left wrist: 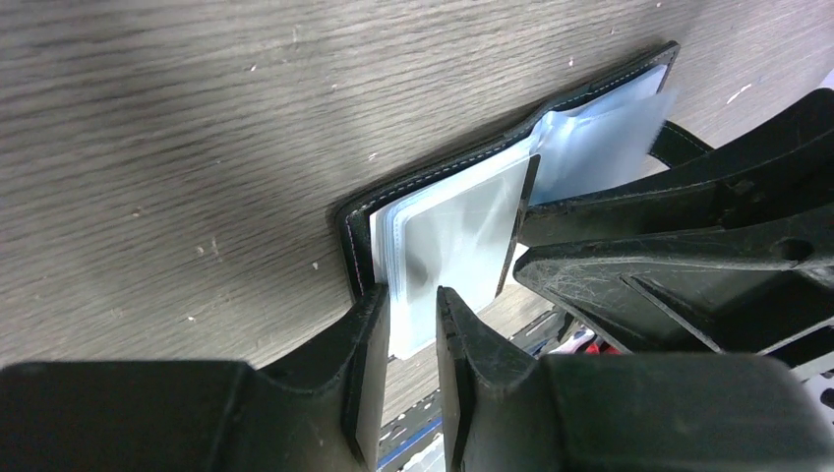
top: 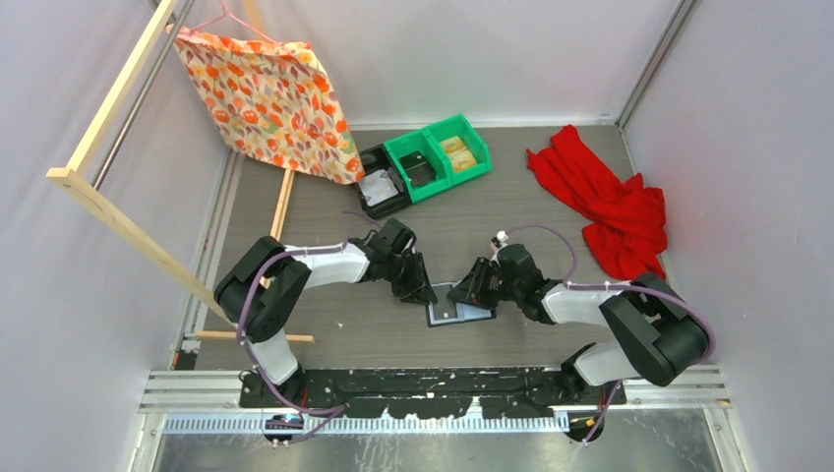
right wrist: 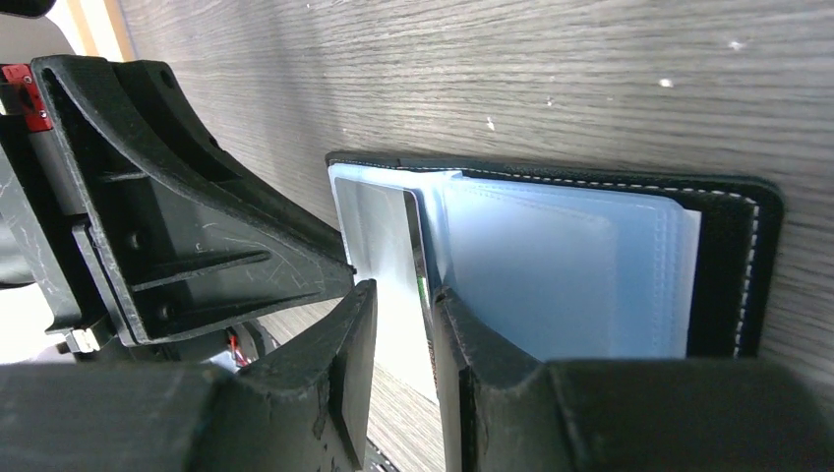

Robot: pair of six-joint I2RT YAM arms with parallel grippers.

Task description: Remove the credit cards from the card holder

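Note:
The dark card holder (top: 462, 320) lies open on the table between my grippers, with translucent sleeves (left wrist: 600, 147) and a pale card panel (left wrist: 462, 236) showing. My left gripper is part open at the holder's near end, fingertips at the sleeve edge; whether anything is between them is unclear. My right gripper is part open at a dark strip along the edge of the pale panel, its fingertips touching or just over it. In each wrist view the other gripper's body covers part of the surroundings.
Green bins (top: 433, 133) and a black bin (top: 387, 205) stand at the back. A red cloth (top: 600, 206) lies at the right; a patterned cloth (top: 266, 108) hangs on a wooden rack at the left. The table around the holder is mostly clear.

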